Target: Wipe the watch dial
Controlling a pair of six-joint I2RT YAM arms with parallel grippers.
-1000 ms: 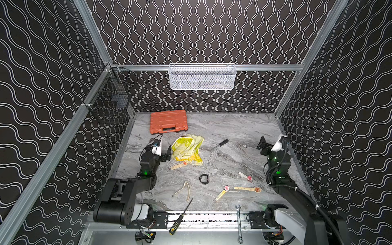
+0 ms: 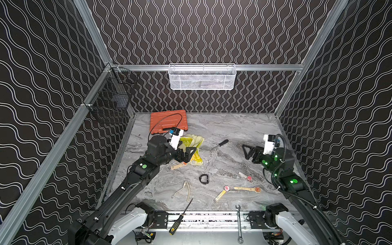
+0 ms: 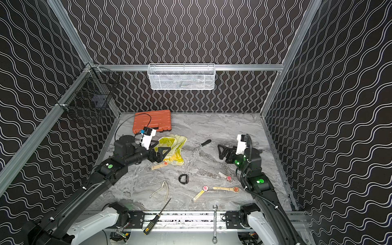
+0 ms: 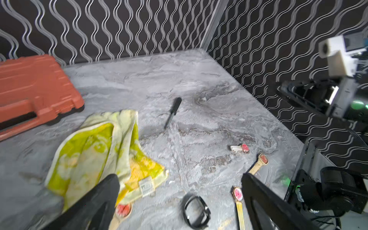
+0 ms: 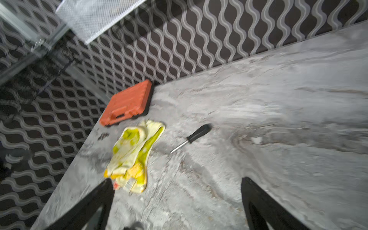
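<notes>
Several watches with pale straps lie on the marble table, among them one with a red dial [image 2: 227,188] at front centre, another [image 2: 257,189] beside it, a smaller one [image 2: 249,178] and one [image 4: 123,210] by the cloth. A dark band watch [image 2: 204,178] lies in the middle. The crumpled yellow cloth [image 4: 92,149] lies left of centre. My left gripper [image 2: 187,153] is raised over the cloth's near side, open and empty. My right gripper [image 2: 247,150] hovers above the right of the table, open with nothing between its fingers.
An orange case [image 2: 168,118] lies at the back left. A screwdriver [image 2: 223,142] lies behind the dark watch. A wrench [image 2: 238,224] and another tool [image 2: 176,223] are on the front rail. A white basket [image 2: 202,77] hangs on the back wall. The back right is clear.
My left gripper has moved rightward over the cloth, and its arm has extended. My right gripper has moved left toward the middle. The objects on the table have not moved.
</notes>
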